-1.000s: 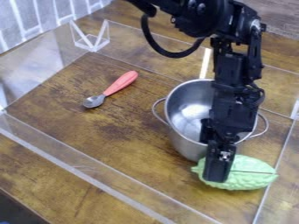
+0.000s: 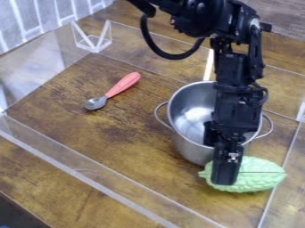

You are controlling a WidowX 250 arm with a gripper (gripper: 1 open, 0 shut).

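Note:
The black gripper point(image 2: 226, 165) reaches down from the top right, over the front right of a steel pot point(image 2: 191, 111) with side handles, its fingertips at a light green, ridged oblong object point(image 2: 256, 176) lying in front of the pot. The fingers overlap that object's left part; whether they are closed on it is hard to tell. A spoon with a salmon handle point(image 2: 123, 85) lies to the left of the pot.
A wooden surface point(image 2: 95, 151) with clear panels along its left and front edges holds these things. A white brick-patterned surface point(image 2: 24, 18) is at the top left. The middle left is free.
The gripper and the green object have shifted very slightly; otherwise the scene looks the same.

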